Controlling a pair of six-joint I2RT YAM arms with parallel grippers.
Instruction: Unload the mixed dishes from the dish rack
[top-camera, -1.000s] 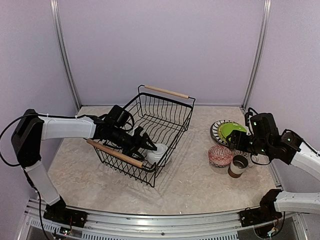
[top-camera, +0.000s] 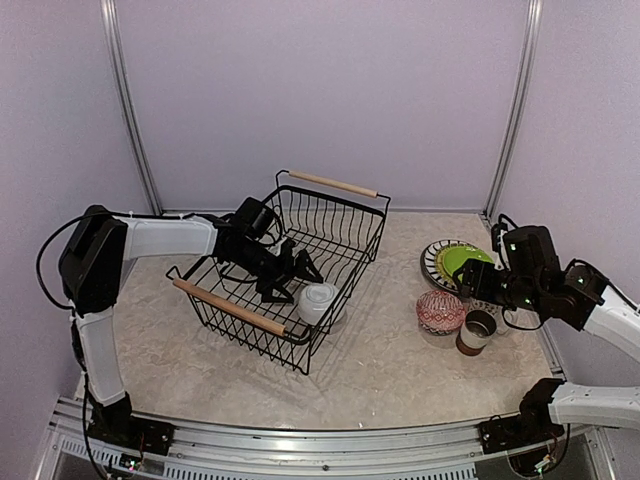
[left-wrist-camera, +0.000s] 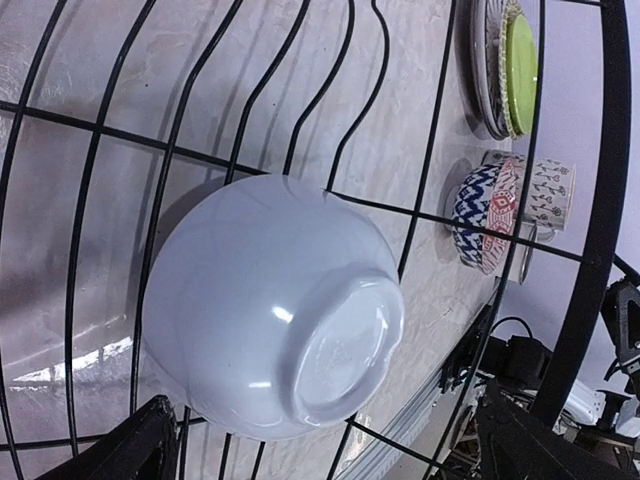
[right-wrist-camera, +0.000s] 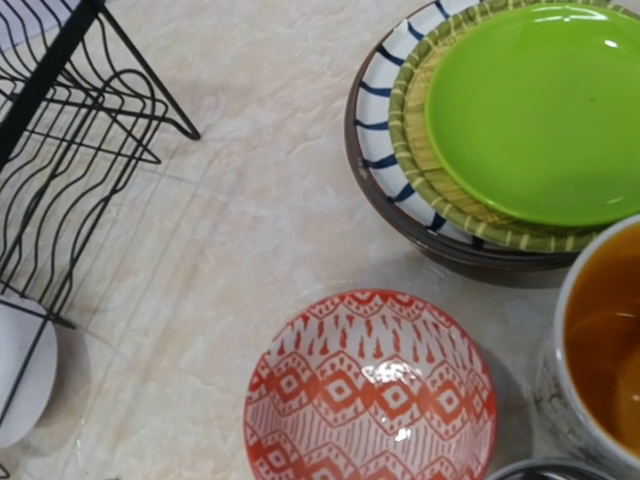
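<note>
A white bowl is bottom-up in the front right corner of the black wire dish rack. In the left wrist view the bowl tilts, its foot ring turned to the lower right. My left gripper stands open inside the rack, just behind and left of the bowl, with nothing between its fingers. On the table's right, my right gripper hangs over the unloaded dishes; how its fingers stand is not clear, and its fingers do not show in the right wrist view.
Right of the rack are stacked plates with a green plate on top, a red patterned bowl, and a cup. A metal-looking cup stands in front. Bare table separates rack and dishes. Rack wires and wooden handles surround my left gripper.
My left arm has swung right and its gripper has shifted slightly back and right, with fingers spread apart. The white bowl sits about where it was. My right arm looks unmoved.
</note>
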